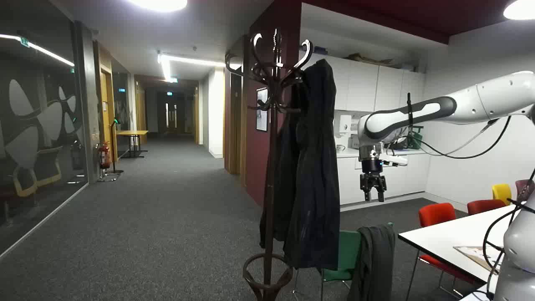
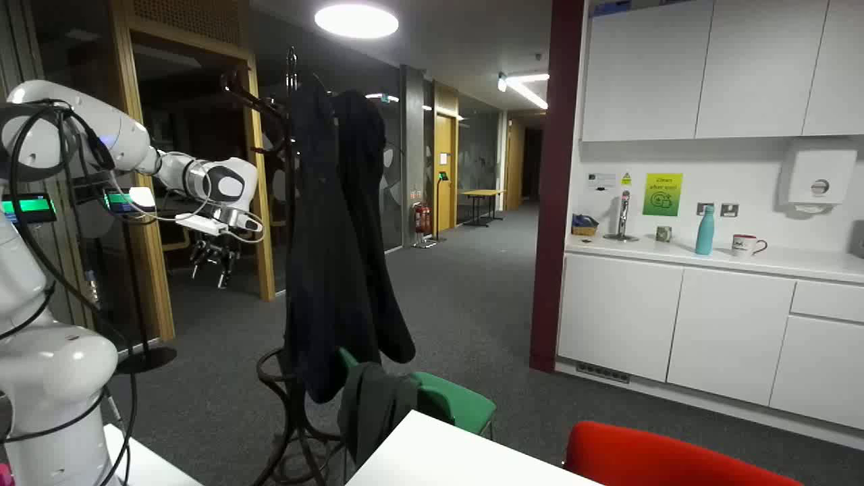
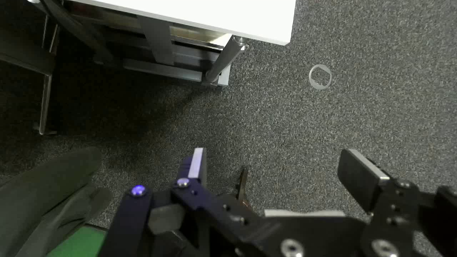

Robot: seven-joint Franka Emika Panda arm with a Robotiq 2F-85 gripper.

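In the wrist view my gripper is open, its two fingers wide apart with carpet and part of the dark coat stand visible between them. Exterior view 1 shows the gripper point(image 1: 374, 195) pointing down in mid-air, right of the coat stand point(image 1: 271, 175) and its hanging dark coats point(image 1: 313, 175). From exterior view 2 the gripper point(image 2: 212, 271) appears left of the coats point(image 2: 332, 243), clear of the floor. No object touches the fingers.
A white table point(image 1: 466, 230) stands at the right in exterior view 1. Below the gripper is a green chair point(image 1: 347, 251) with a dark jacket point(image 1: 375, 256) over it. White kitchen cabinets point(image 2: 619, 316) line the wall. The corridor floor point(image 1: 165, 215) is clear.
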